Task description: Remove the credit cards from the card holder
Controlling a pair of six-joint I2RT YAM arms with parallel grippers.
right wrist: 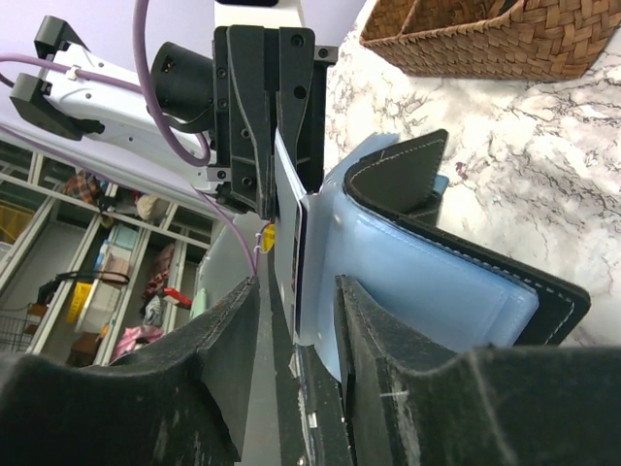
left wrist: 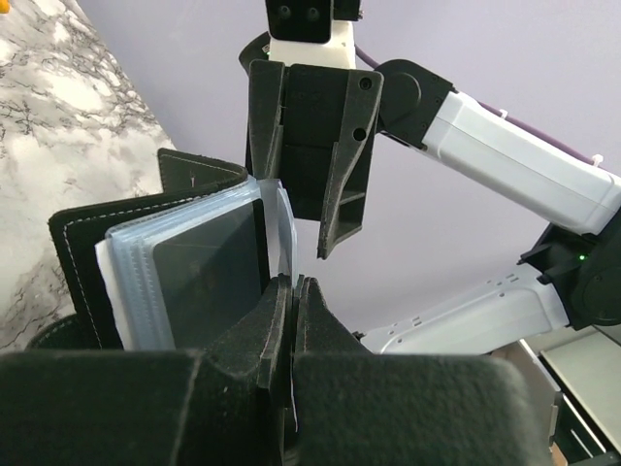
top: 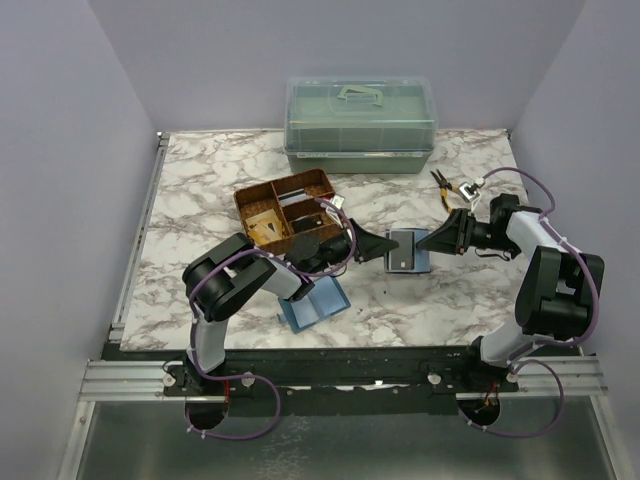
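The card holder (top: 405, 252), black with clear blue-tinted sleeves, stands raised between both grippers; a dark card shows in a sleeve (left wrist: 206, 277) in the left wrist view. My left gripper is shut at the sleeve edge, a thin clear sheet between its fingers. In the right wrist view that gripper pinches the thin upright edge. My right gripper stands open, its fingers either side of the holder's thin front leaf and sleeves.
A woven divided basket (top: 262, 190) sits behind the left arm. A clear lidded box (top: 360, 120) and pliers (top: 445, 190) are at the back. A blue flat object (top: 315, 300) lies at front left.
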